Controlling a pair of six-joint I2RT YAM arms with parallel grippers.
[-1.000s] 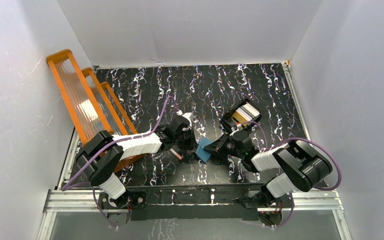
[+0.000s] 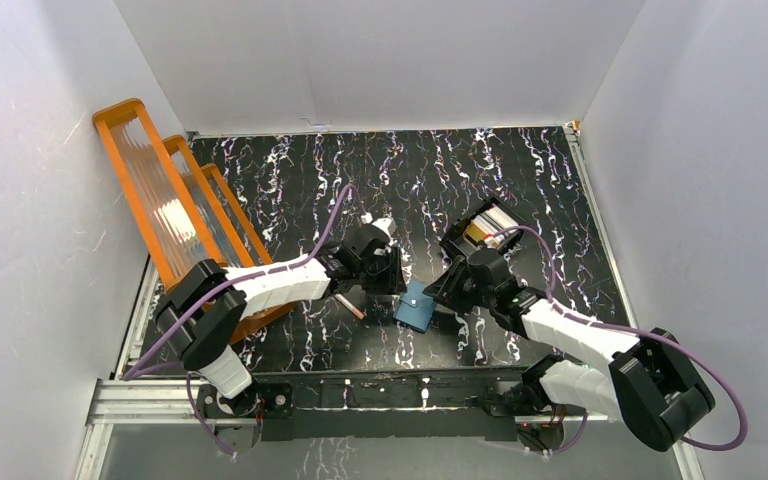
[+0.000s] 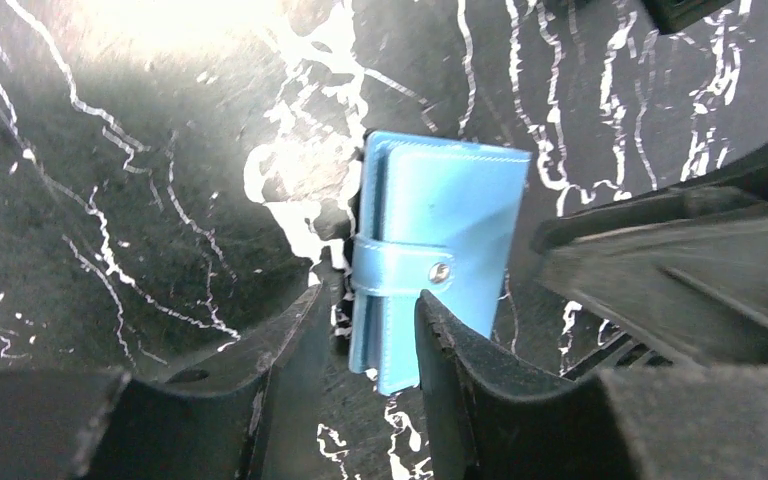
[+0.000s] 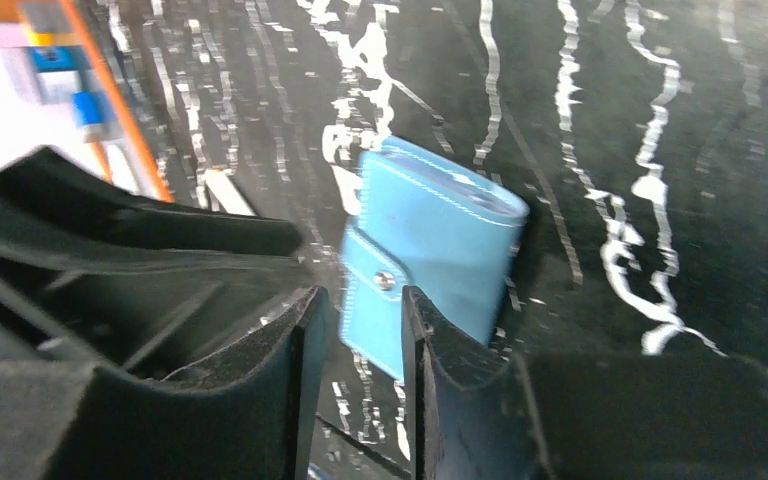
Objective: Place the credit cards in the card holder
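A light blue card holder (image 2: 415,310) with a snap strap lies closed on the marble surface between my grippers; it also shows in the left wrist view (image 3: 460,210) and right wrist view (image 4: 445,250). My left gripper (image 2: 392,285) hangs just left of it, fingers part open with nothing between them (image 3: 365,330). My right gripper (image 2: 442,290) is just right of it, above its corner, its fingertips close together with nothing visible between them (image 4: 360,330). A black box (image 2: 460,240) with cards upright in it stands behind the right gripper.
Orange racks (image 2: 125,120) stand along the left side, with a pale stick (image 2: 355,308) lying beside them near the left arm. The back of the marble surface is clear.
The card holder is no longer as far under the right gripper and lies mostly uncovered. The right arm has risen and moved rightward; the left gripper has shifted slightly right.
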